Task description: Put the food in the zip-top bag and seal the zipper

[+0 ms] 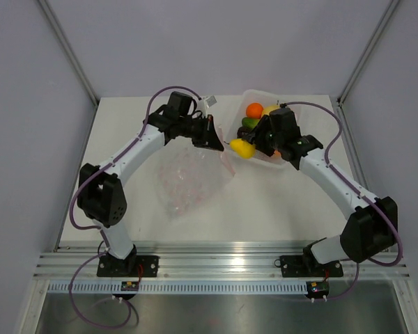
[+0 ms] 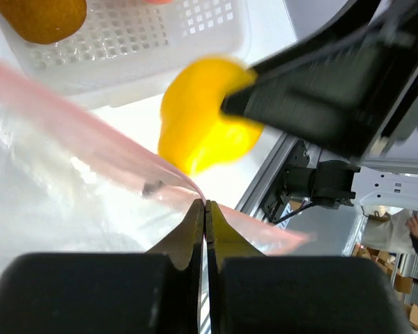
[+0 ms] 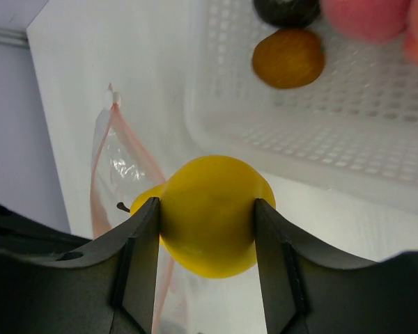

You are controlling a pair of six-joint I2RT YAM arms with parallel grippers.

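The clear zip top bag [image 1: 189, 179] with its pink edge hangs from my left gripper [image 1: 219, 147]. In the left wrist view those fingers are shut on the bag's edge, and the pink strip [image 2: 118, 142] runs into their tips. A yellow food piece, pear-like [image 1: 242, 148], is outside the bag, to the right of the left gripper. My right gripper is shut on it, one finger at each side in the right wrist view. A dark stem pokes out toward the bag.
Behind and beneath the right gripper stands a white basket [image 1: 241, 111]. It holds an orange [image 1: 254, 110], a brown oval piece [image 3: 289, 59] and other produce. Open table lies in front of the basket and left of the bag.
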